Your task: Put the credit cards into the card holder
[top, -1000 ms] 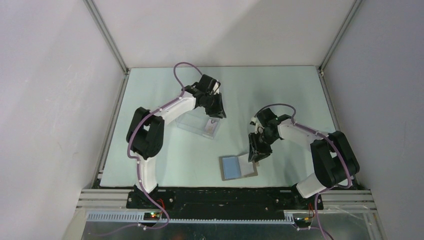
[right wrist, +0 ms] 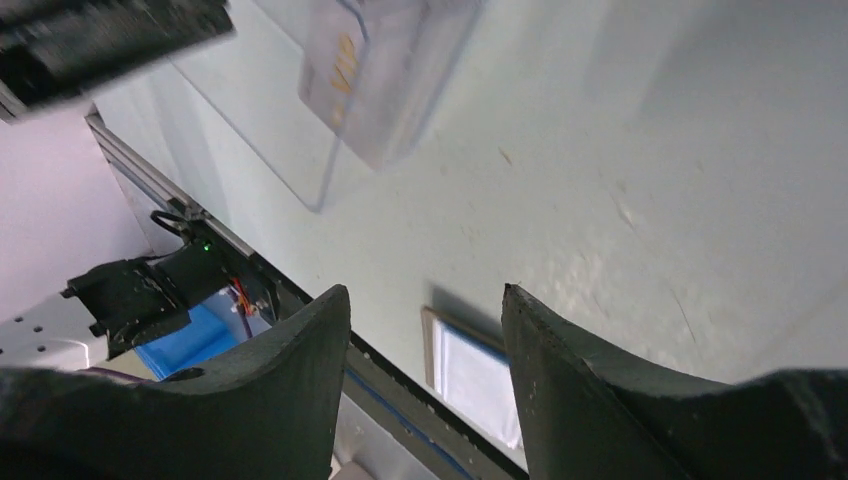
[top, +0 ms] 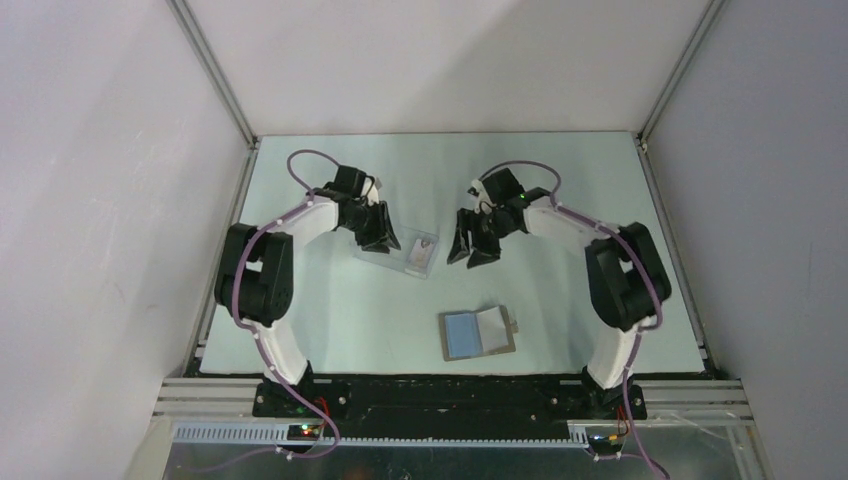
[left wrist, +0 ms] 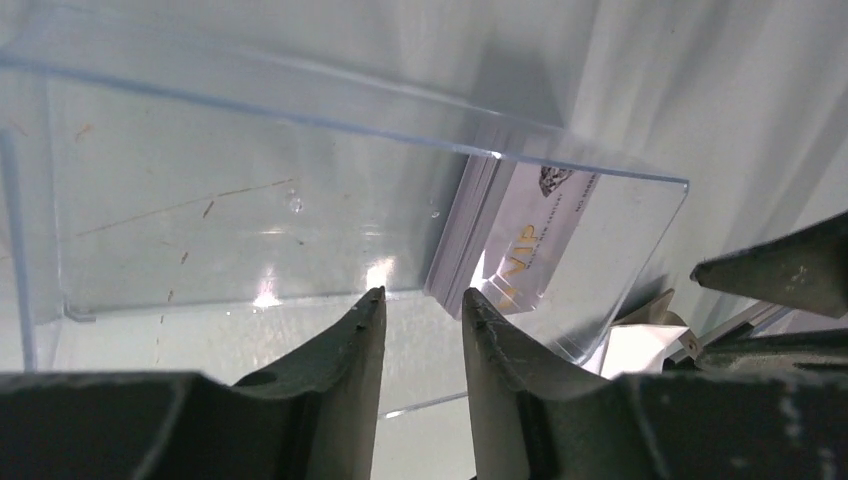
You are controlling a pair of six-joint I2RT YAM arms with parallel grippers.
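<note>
A stack of credit cards [top: 422, 250] lies against one end of a clear box; in the left wrist view the top card [left wrist: 535, 225] reads VIP. The open card holder [top: 462, 336], brown with a blue and a white side, lies flat near the table's front edge. Over the box, left of the cards, my left gripper [top: 382, 246] is partly open; its fingers [left wrist: 368, 335] show the box floor and the stack's edge beyond the gap. Right of the box, my right gripper [top: 466, 259] stands open and empty, with a corner of the holder [right wrist: 470, 380] below it.
The clear box [left wrist: 330, 98] has raised walls; the right gripper is close to its right end. Bare table [top: 570, 300] lies right of the holder, and the back of the table is clear.
My left gripper has moved left, away from above the cards and over the box. The right gripper has left the card holder and come up and left towards the box. Box and holder have stayed put.
</note>
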